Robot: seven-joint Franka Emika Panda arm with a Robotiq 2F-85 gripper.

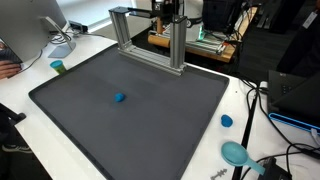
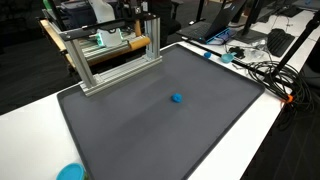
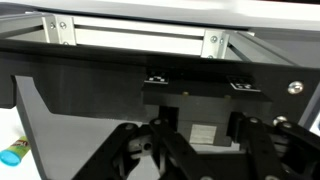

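Observation:
In the wrist view, my gripper is at a long black panel (image 3: 90,78) and is shut on the dark block (image 3: 205,88) at its middle. One fingertip stands on either side of the block's lower part, and a pale patch shows between them. The panel lies along a metal frame (image 3: 140,38). In exterior view 1 the upright frame (image 1: 150,58) stands at the back of the grey mat, with the gripper near its top, partly cut off. Exterior view 2 shows the frame (image 2: 115,73) at the upper left; the gripper's fingers are hard to make out there.
A small blue object (image 1: 119,97) lies on the otherwise clear grey mat (image 1: 150,130). A green-and-yellow item (image 1: 58,66) stands off its far left corner. To the right, a blue disc (image 1: 226,121) and a turquoise piece (image 1: 240,155) lie on the white table near black cables.

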